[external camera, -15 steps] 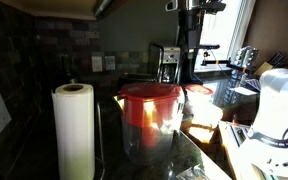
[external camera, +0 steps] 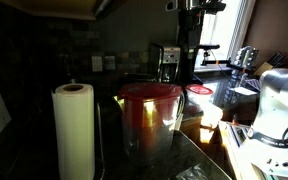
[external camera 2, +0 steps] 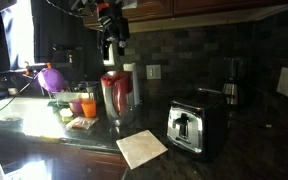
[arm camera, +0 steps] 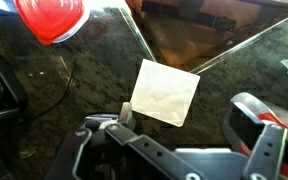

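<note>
My gripper (external camera 2: 112,48) hangs high over the counter, pointing down. In the wrist view its dark fingers (arm camera: 269,145) are spread apart at the bottom, and I see nothing held between them. A pale square sheet (arm camera: 164,92) lies flat on the dark counter ahead of the gripper. The same sheet (external camera 2: 141,148) is in front of the toaster (external camera 2: 197,125) in exterior view 2. A clear container with a red lid (external camera: 151,92) stands in the middle of exterior view 1.
A paper towel roll (external camera: 74,132) stands upright at the left of exterior view 1. Orange and purple items (external camera 2: 88,106) sit at the left of exterior view 2. Another red-topped container (arm camera: 54,18) is at the wrist view's upper left. Bare counter surrounds the sheet.
Exterior view 1 looks darker now than before. The arm and the objects show no clear movement.
</note>
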